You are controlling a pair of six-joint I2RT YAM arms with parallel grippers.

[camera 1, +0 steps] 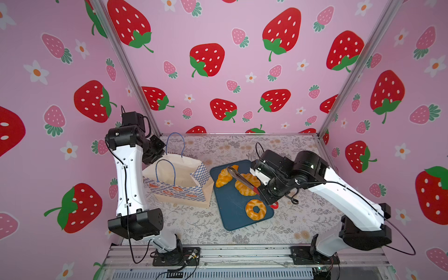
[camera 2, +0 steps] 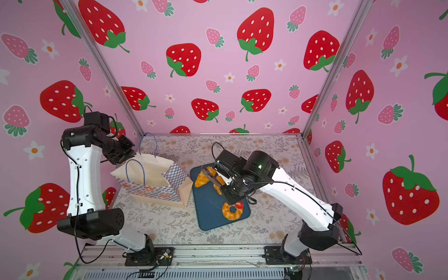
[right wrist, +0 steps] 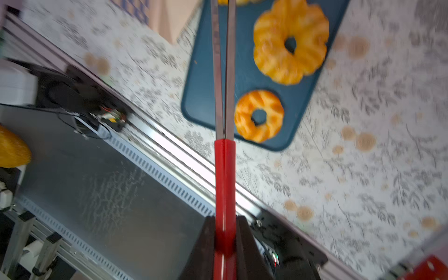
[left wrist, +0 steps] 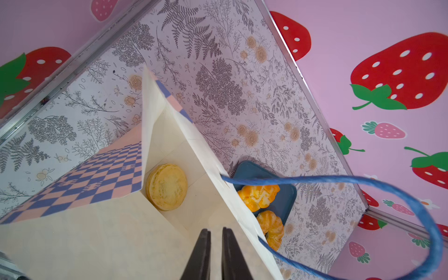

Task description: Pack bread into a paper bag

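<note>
The paper bag (camera 1: 186, 193) stands open on the left, blue-checked with blue handles. Inside it lies a round flat bread (left wrist: 167, 186). My left gripper is at the bag's left side, its fingers slightly apart over the bag's inner wall, with nothing visible between them. My right gripper is shut on the red handle of metal tongs (right wrist: 225, 168). Those tongs reach over the blue tray (camera 1: 227, 214), their arms close together; their tips are out of the right wrist view. On the tray sit a croissant-like bread (camera 1: 223, 179), a large ring bread (right wrist: 270, 51) and a small ring bread (right wrist: 258, 132).
The tray is just right of the bag. The patterned table (camera 1: 210, 144) is bare behind the tray and to its right. A metal rail (camera 1: 224, 250) runs along the front. The blue handle (left wrist: 420, 224) arches across the left wrist view.
</note>
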